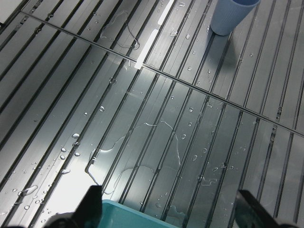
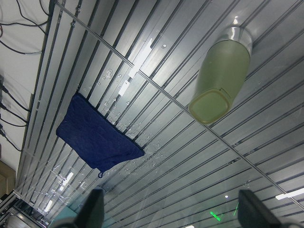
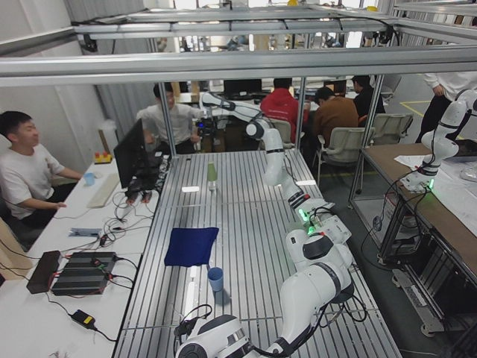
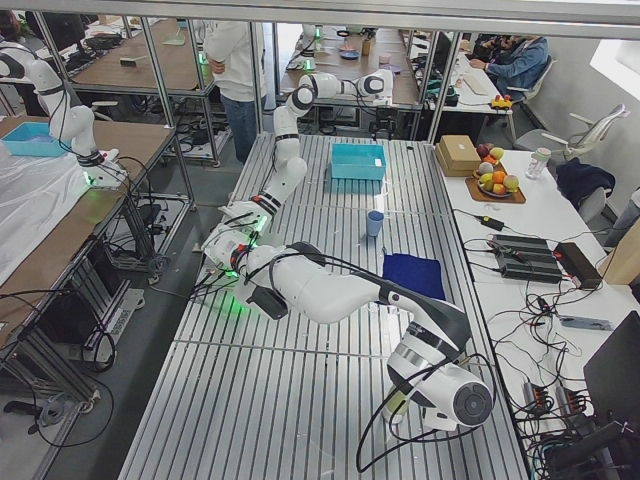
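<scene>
A green bottle (image 2: 219, 76) with a steel part stands on the slatted metal table (image 2: 266, 118), also seen far back (image 3: 212, 173). A navy cloth (image 2: 95, 133) lies flat among water drops. A blue cup (image 1: 230, 16) stands upright, with a turquoise bin (image 4: 356, 170) beyond it. My left gripper is over the bin's edge and wet slats, its dark fingers wide apart, open and empty. My right gripper is above the table near the bottle, also open with nothing between its fingers.
The side desk (image 4: 520, 330) holds fruit plates, boxes, a monitor and cables along the table's edge. People sit around the workspace. Both white arms reach over the table; much of the slatted surface is clear apart from water.
</scene>
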